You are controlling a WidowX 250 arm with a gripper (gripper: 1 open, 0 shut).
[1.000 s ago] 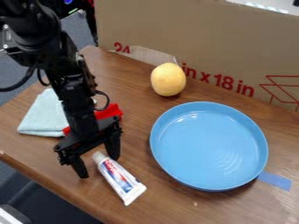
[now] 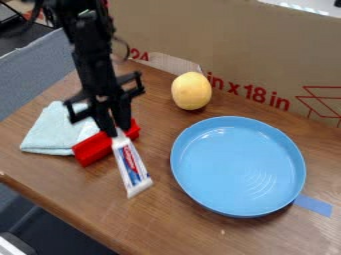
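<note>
My gripper (image 2: 110, 125) is over the red object (image 2: 91, 148) on the left of the table, with the upper end of a white toothpaste tube (image 2: 131, 167) at its fingertips; whether they grip it is unclear. The tube slants down toward the front, beside the red object. A pale blue cloth (image 2: 47, 134) lies just left of them. A light blue plate (image 2: 238, 167) is on the right.
A yellow oval fruit (image 2: 192, 91) stands behind the plate, near a cardboard box (image 2: 233, 40) along the back. Blue tape (image 2: 313, 206) is on the right. The front middle of the table (image 2: 160, 224) is clear.
My gripper has moved back and up from the front, and the toothpaste tube has moved back with it, uncovering more of the red object.
</note>
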